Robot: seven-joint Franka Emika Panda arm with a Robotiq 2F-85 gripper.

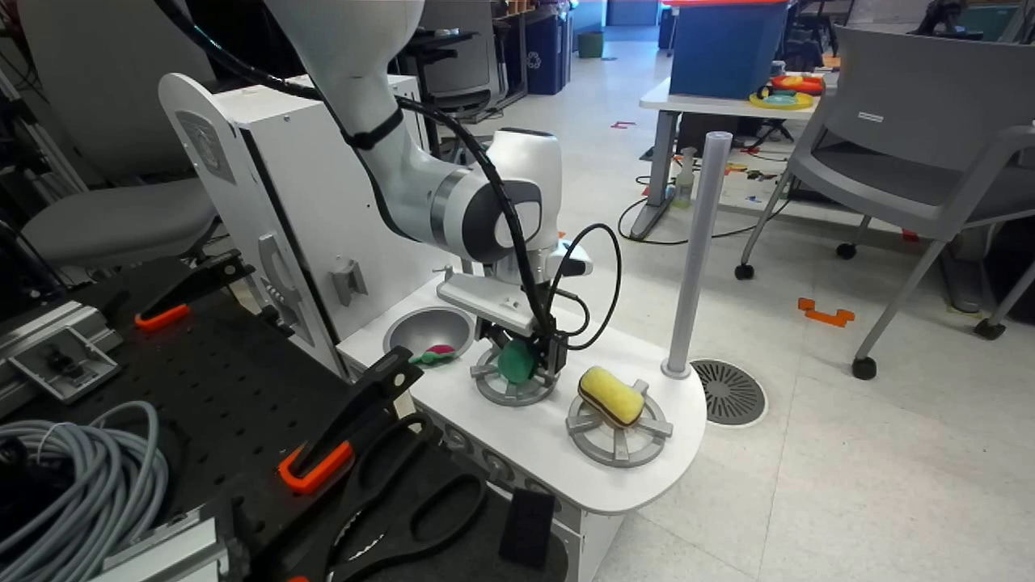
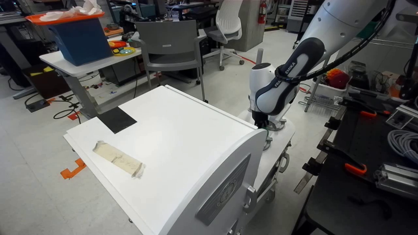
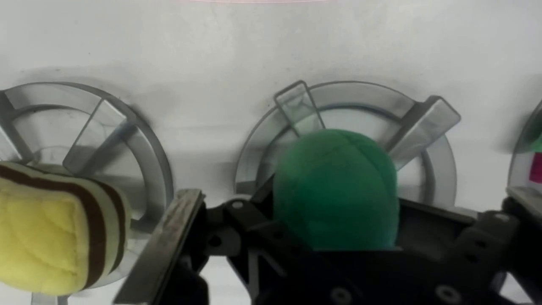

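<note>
A rounded green object is at the middle burner in the wrist view, seemingly resting on its grate. My gripper points down over that burner, with the green object between its black fingers. Whether both fingers press on it is not clear, since the gripper's dark body hides much of the contact. A yellow, brown-striped sponge-like toy lies on the other burner. In exterior view 2 the gripper is partly behind the white cabinet.
A grey sink bowl holds a green and pink item. A grey upright post stands at the counter's end. The tall white cabinet borders the sink side, and the dark workbench is in front.
</note>
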